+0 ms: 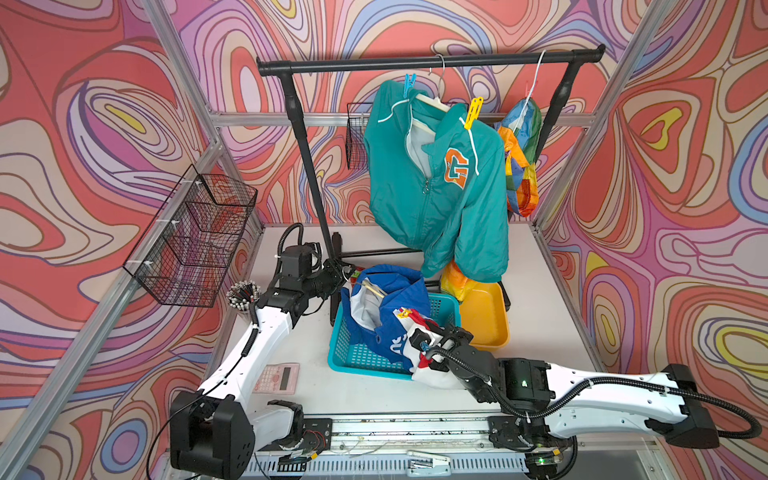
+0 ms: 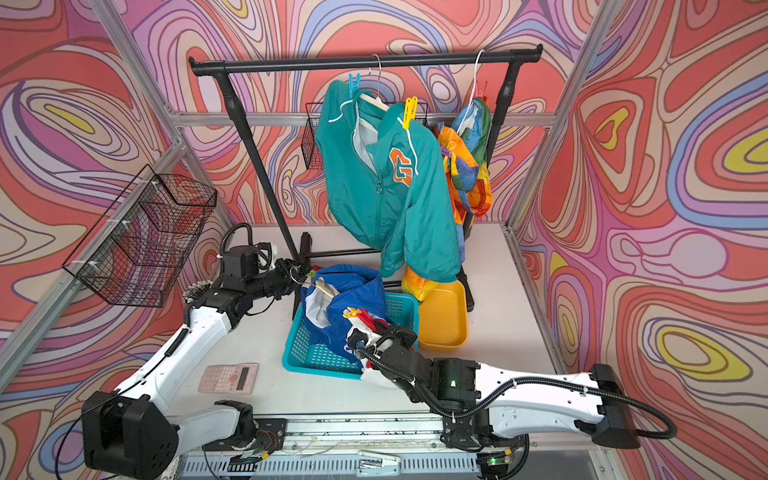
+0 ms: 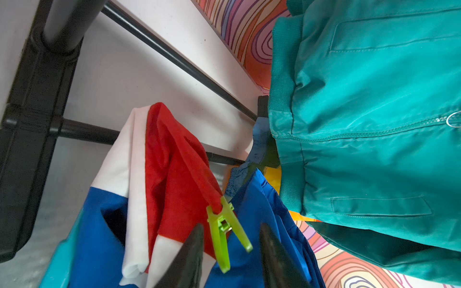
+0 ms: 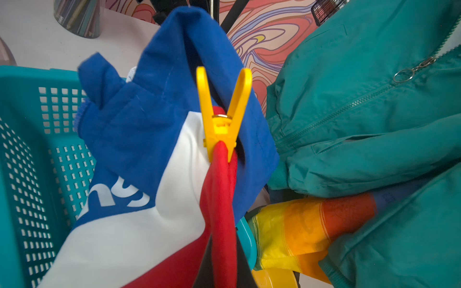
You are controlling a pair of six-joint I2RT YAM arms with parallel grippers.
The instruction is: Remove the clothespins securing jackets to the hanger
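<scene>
A blue, white and red jacket (image 4: 144, 139) is bunched over the teal basket (image 1: 376, 370), with a light hanger (image 1: 373, 289) at its collar. A yellow clothespin (image 4: 221, 125) grips a red fold of it. A green clothespin (image 3: 223, 228) is clipped to red cloth at the jacket's other side. My left gripper is part open, and the green pin's handles reach toward the gap between its fingers. My right gripper is shut on the red fold below the yellow pin. A teal jacket (image 1: 440, 184) hangs from the rail with blue (image 1: 409, 85) and yellow (image 1: 473, 112) clothespins.
The black rack's rail (image 1: 360, 65) spans the back. A colourful jacket (image 1: 520, 160) hangs at its right. An orange bin (image 1: 485, 316) stands right of the basket. Wire baskets (image 1: 196, 240), a pen cup (image 1: 242, 296) and a pink calculator (image 1: 276, 378) are on the left.
</scene>
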